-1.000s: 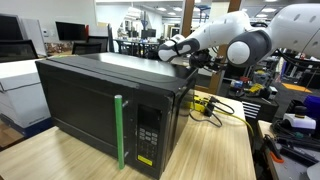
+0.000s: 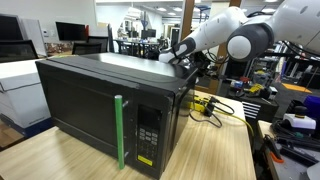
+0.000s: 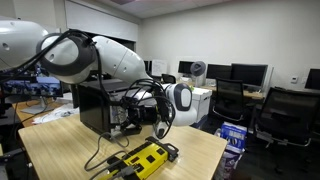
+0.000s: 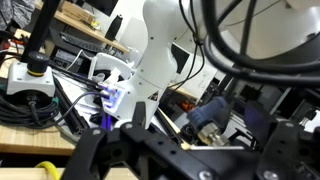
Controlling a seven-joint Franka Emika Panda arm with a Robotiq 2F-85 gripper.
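Note:
A black microwave [image 2: 110, 105] stands on the wooden table, its door shut and a green strip [image 2: 119, 130] running down the front beside the keypad. Behind its far right side the white arm bends down, and the gripper end is mostly hidden there. In exterior view 2 the dark gripper [image 3: 128, 122] hangs among cables near the microwave [image 3: 92, 108]. Its fingers are too small and dark to make out, and no object shows held. Dark hardware fills the bottom of the wrist view, without a clear look at the fingertips.
A yellow-and-black device [image 3: 145, 160] with loose cables lies on the table beside the microwave. An emergency-stop box [image 4: 35, 75] with coiled cable shows in the wrist view. Bare wood [image 2: 215, 150] lies in front of the microwave's right side.
The arm beyond the microwave has shifted: its forearm now slopes more steeply, with the bend raised and the lower end slightly to the right. The microwave has not moved.

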